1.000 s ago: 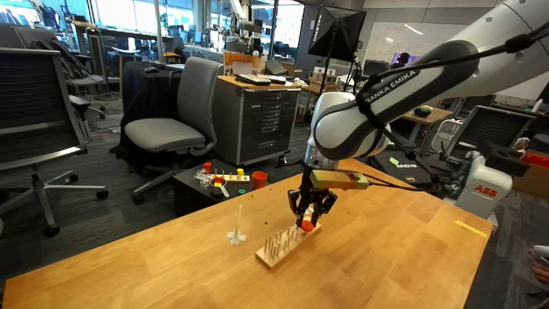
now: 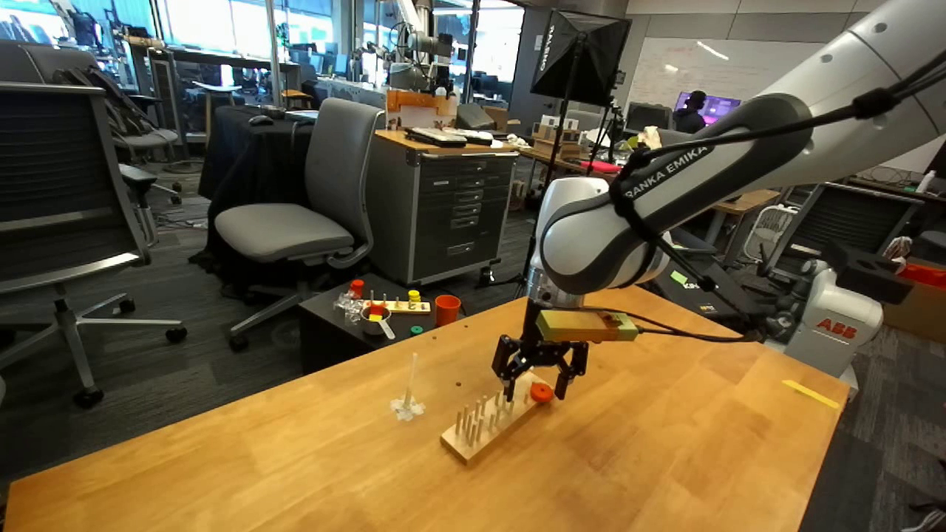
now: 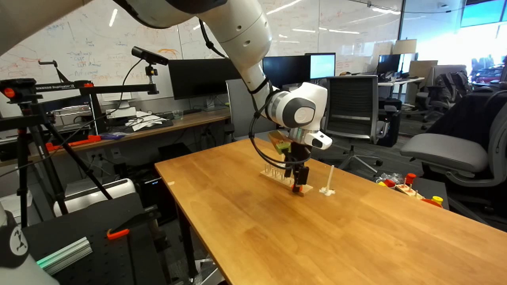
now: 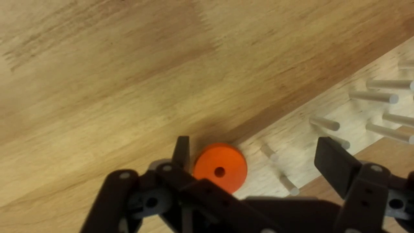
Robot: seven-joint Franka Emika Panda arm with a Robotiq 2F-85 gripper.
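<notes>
An orange-red disc point(image 4: 229, 159) with a dark central hole shows at the near end of the wooden peg board point(image 4: 256, 186) in the wrist view. No peg shows through that hole; whether the disc rests flat or tilted I cannot tell. My gripper is open around it, low over the board. One finger point(image 4: 181, 151) stands close beside the disc, while the other is well apart from it, past two short pegs. Exterior view 1 shows the disc point(image 2: 542, 393) between the spread fingers, at the board's point(image 2: 465, 451) end nearest the robot.
A lone upright dowel point(image 2: 410, 381) with a white, lumpy base stands on the table to one side of the board. Most of the tabletop point(image 2: 293, 461) is bare. On a dark side table beyond the edge are an orange cup point(image 2: 447, 309) and other small parts.
One second ago the fingers were close together at the disc. They are now spread wide, with the arm a little lower, and the disc appears slightly farther right and lower in exterior view 1.
</notes>
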